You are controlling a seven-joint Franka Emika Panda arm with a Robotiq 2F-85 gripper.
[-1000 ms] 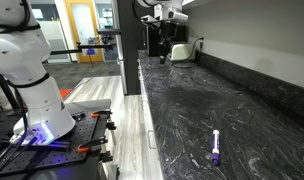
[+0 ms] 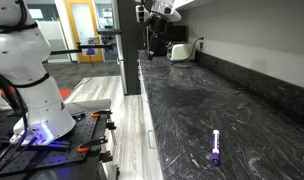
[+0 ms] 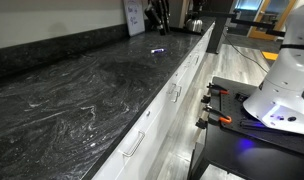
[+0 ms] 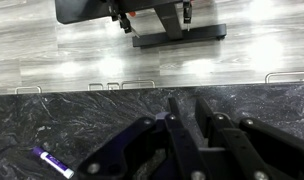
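A marker (image 4: 52,162) with a white barrel and purple ends lies on the dark stone counter (image 4: 102,125), at the lower left of the wrist view. The same marker (image 2: 216,148) appears on the near part of the counter in exterior view 1. High over the counter, well away from the marker, my gripper is open. Its two black fingertips stand apart with only the counter behind them. In exterior view 2 the marker (image 3: 158,51) rests near the far end of the counter, clear of the arm.
White drawers with metal handles (image 3: 134,145) run along the counter's front edge. My arm's base sits on a black stand (image 3: 252,150) across a strip of wooden floor (image 4: 82,68). A pale appliance (image 2: 182,52) stands at the counter's far end. Most of the counter is bare.
In exterior view 1, the hand end of my arm has shifted a little left and upward over the last second. The marker lies where it was.
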